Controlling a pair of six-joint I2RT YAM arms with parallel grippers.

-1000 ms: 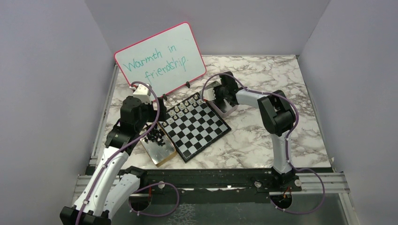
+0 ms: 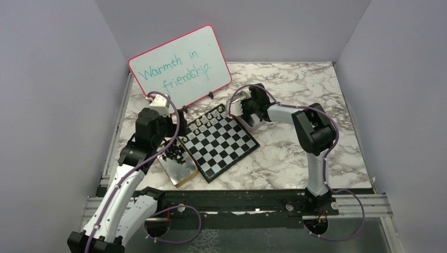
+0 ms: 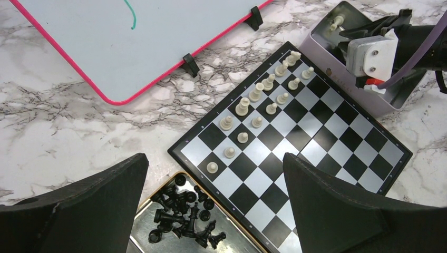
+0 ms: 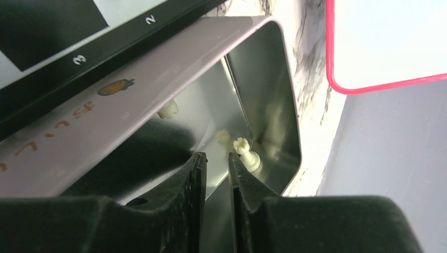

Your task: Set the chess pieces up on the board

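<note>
The chessboard (image 3: 311,138) carries white pieces along its upper-left side. Black pieces (image 3: 179,211) lie in the metal tray at lower left. My left gripper is open above the board and tray, empty. My right gripper is partly open, a narrow gap between its fingertips, inside or just over the pink-grey box (image 4: 121,100). A white rook (image 4: 248,155) lies just beyond those fingertips; another white piece (image 4: 167,109) is partly hidden by the box wall. Nothing shows between the right fingers.
A whiteboard (image 2: 176,58) with green writing stands at the back, on black clips near the board. The marble table (image 2: 311,79) is clear at the back right and front right.
Over the last second my right arm has shifted slightly right and toward the front, still at the box. The left arm and board look unchanged.
</note>
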